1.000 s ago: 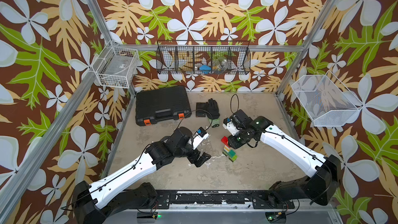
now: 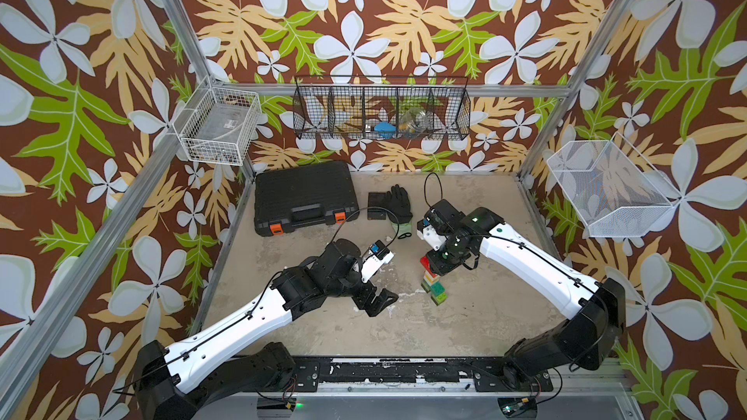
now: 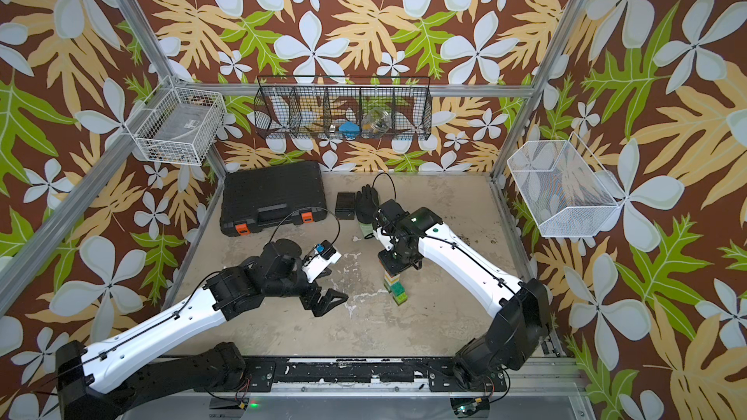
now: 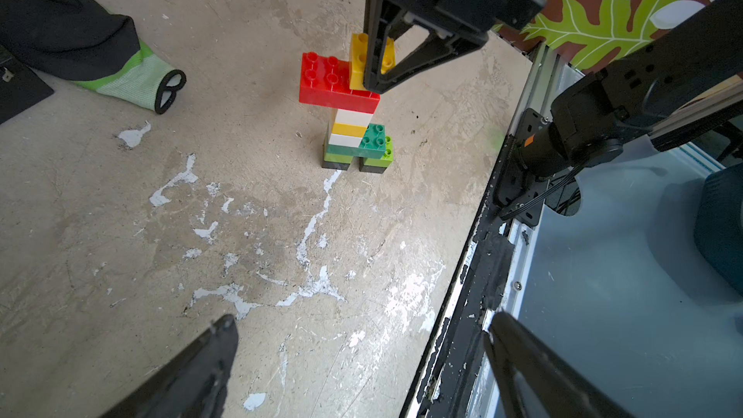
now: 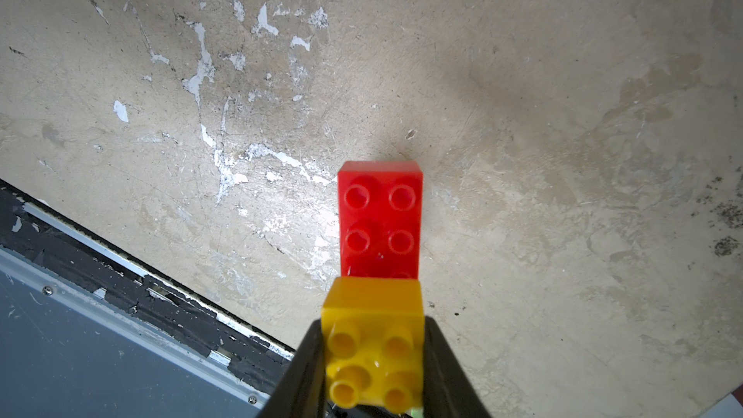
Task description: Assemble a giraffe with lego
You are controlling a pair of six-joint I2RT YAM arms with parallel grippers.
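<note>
The brick figure stands upright on the table, with green feet [image 4: 379, 156], a teal brick [image 4: 374, 137], a white and yellow neck [image 4: 350, 128] and a red brick [image 4: 329, 85] across its top. My right gripper is shut on a yellow brick [image 5: 374, 340], over one end of the red brick. Whether the yellow brick is fully seated cannot be made out. Seen from above, the right gripper [image 2: 435, 263] hides part of the figure. My left gripper is open and empty, to the left of the figure.
A black glove [image 2: 399, 202], a small black box [image 2: 377, 205] and a black case [image 2: 305, 196] lie at the back. Wire baskets [image 2: 381, 112] hang on the walls. Bare table [image 2: 373, 334] lies in front of the figure.
My right gripper has shifted slightly up and toward the back. The figure sits a little further right. The left arm has barely moved.
</note>
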